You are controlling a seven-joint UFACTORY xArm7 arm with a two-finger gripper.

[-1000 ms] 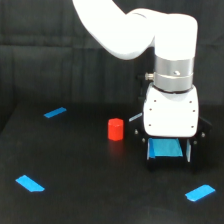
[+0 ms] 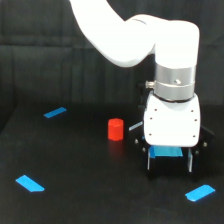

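Observation:
A white arm comes down from the top, and its gripper (image 2: 170, 165) points downward at the right. The two thin fingers (image 2: 190, 162) stand wide apart, so it looks open. A blue object (image 2: 166, 151) shows between and behind the fingers, mostly hidden by the white hand. Whether the fingers touch it cannot be told. A small red block (image 2: 116, 129) stands on the dark table, left of the gripper and apart from it.
Blue tape strips lie on the table: one at the far left (image 2: 55, 112), another at the near left (image 2: 29, 184), a third at the near right (image 2: 200, 192). Dark, hard-to-make-out parts surround the blue object. The table's left and front middle are clear.
My gripper has come lower, and its hand now covers more of the blue object. The red block and the tape strips have stayed in place.

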